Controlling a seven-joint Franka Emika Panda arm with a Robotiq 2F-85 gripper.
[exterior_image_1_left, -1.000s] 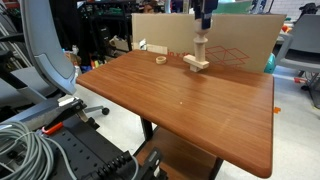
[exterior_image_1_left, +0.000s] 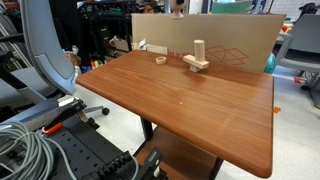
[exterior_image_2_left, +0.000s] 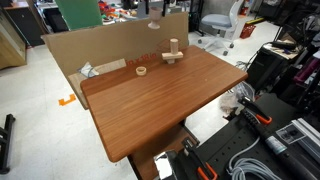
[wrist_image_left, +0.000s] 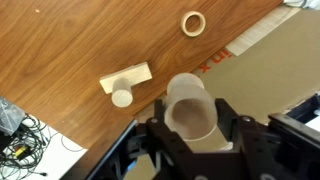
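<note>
A pale, round piece (wrist_image_left: 190, 103) with a tan end face is in my gripper, whose dark fingers close on it from both sides in the wrist view. In exterior view 2 the piece (exterior_image_2_left: 154, 14) hangs high, near the top of the cardboard. To its right, on the table, is a light wooden stand with a flat base (exterior_image_1_left: 196, 62) and an upright peg (exterior_image_1_left: 199, 50). The peg is bare at its top, and the held piece is clear of it. A small wooden ring (exterior_image_2_left: 141, 71) lies flat on the table, left of the stand.
The brown table (exterior_image_1_left: 180, 95) is free in front of the stand and ring. A cardboard panel (exterior_image_2_left: 110, 47) rises along the far edge. Cables (wrist_image_left: 30, 145) and an office chair (exterior_image_2_left: 219, 22) are beyond the table.
About a second ago the held piece was right at the top of the peg. Now it and my gripper have moved up and left, leaving the peg uncovered. Stand and ring stay put.
</note>
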